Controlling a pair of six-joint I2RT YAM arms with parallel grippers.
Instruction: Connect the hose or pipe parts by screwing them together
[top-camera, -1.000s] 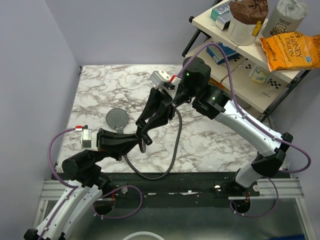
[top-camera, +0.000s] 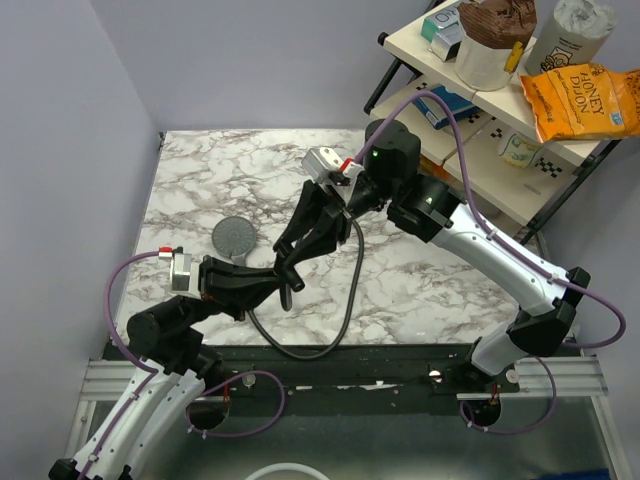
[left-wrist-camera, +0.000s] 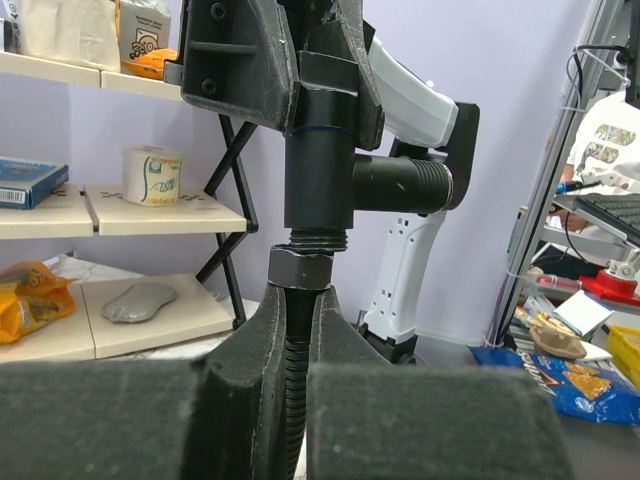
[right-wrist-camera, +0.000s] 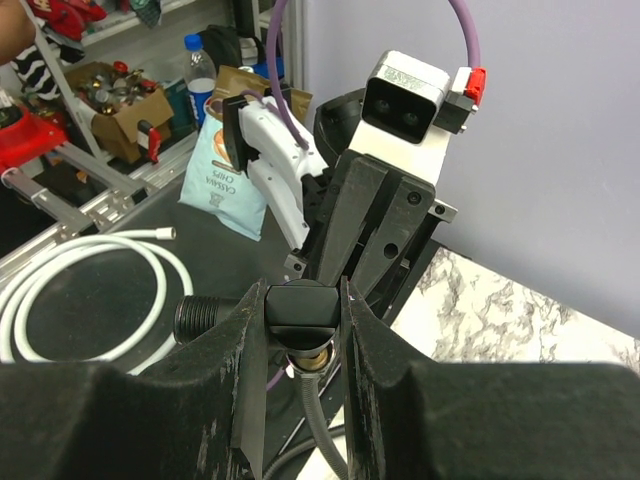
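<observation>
My left gripper is shut on the black hose end (left-wrist-camera: 298, 395), just below a threaded collar. Above it my right gripper is shut on a black T-shaped fitting (left-wrist-camera: 318, 175), whose threaded side branch shows in both wrist views. The two grippers meet near the middle of the top view, the fitting stacked on the hose end; how far the threads are engaged I cannot tell. The grey hose (top-camera: 350, 290) loops down over the marble board. A round grey shower head (top-camera: 235, 236) lies on the board at the left.
A shelf rack (top-camera: 480, 170) with bags, boxes and rolls fills the back right. Walls bound the left and back. The marble board (top-camera: 200, 170) is clear at the back left. A coiled white hose (right-wrist-camera: 150, 270) lies beyond it on the dark floor.
The left arm has shifted very slightly in the top view, as has the right wrist; both grippers still meet at the fitting.
</observation>
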